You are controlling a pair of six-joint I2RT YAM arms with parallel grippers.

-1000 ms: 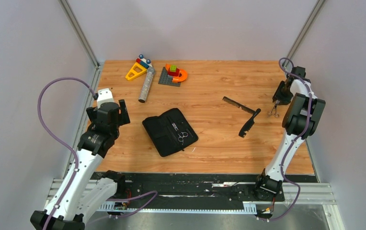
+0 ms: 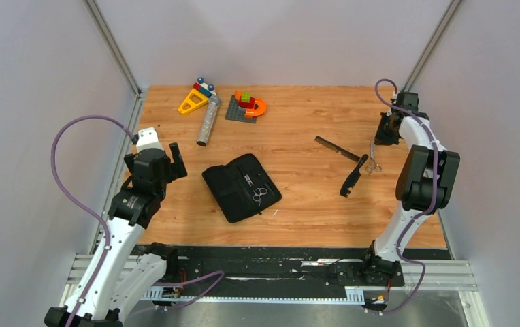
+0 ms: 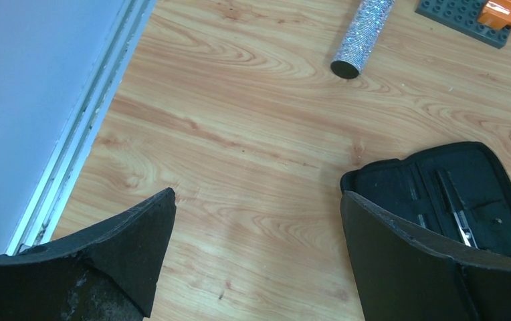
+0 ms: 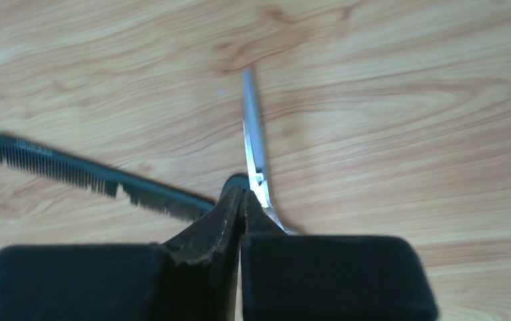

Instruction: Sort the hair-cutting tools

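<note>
My right gripper (image 2: 381,136) is shut at the right of the table, above silver scissors (image 4: 255,140). The scissors' handles are partly hidden behind its fingers in the right wrist view; whether they are gripped is unclear. Left of them lie a long comb (image 2: 332,146) and a handled comb (image 2: 351,180). An open black case (image 2: 226,194) at centre-left holds scissors (image 2: 259,194) and slim tools. My left gripper hangs open and empty at the left, beside the case.
A glittery tube (image 2: 208,122), a yellow toy (image 2: 190,103) and a grey baseplate with blocks (image 2: 237,116) sit at the back left. The back middle and front right are clear.
My right gripper has moved left, and the scissors have shifted left with it, toward the combs. The left arm has moved very slightly.
</note>
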